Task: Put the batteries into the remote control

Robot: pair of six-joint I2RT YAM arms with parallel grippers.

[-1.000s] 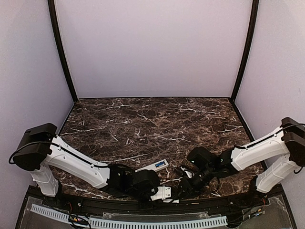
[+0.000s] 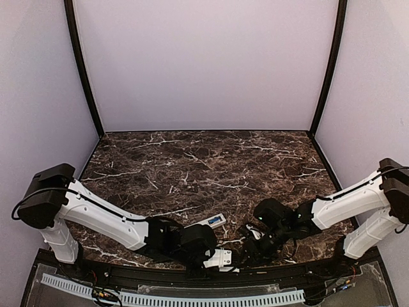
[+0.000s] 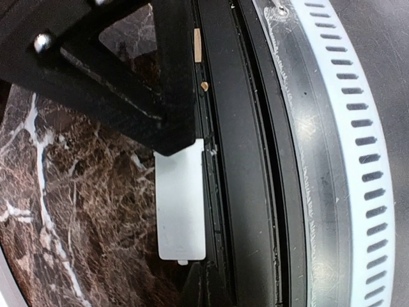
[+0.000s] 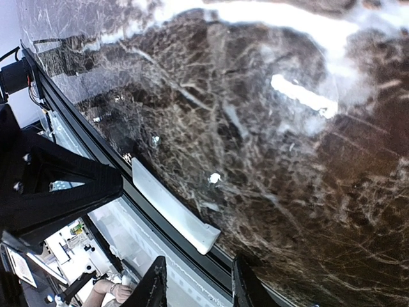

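Observation:
The white battery cover [image 3: 181,208] lies flat along the table's front edge, beside the black rail. My left gripper is shut at the near end of this cover, with nothing visible between its fingers. In the right wrist view the cover [image 4: 171,208] reaches from the left gripper's black finger [image 4: 96,185] toward my right gripper, whose fingertips stand apart and empty. The white remote control [image 2: 208,222] rests behind the left gripper, its compartment facing up with something blue in it.
The black rail [image 3: 246,153] and a white slotted strip [image 3: 367,160] border the front of the table. Both grippers are close together there. Behind the remote, the dark marble tabletop [image 2: 204,166] is clear.
My left gripper shifted slightly right along the front edge. The right gripper has edged a little to the right. The remote has stayed in place.

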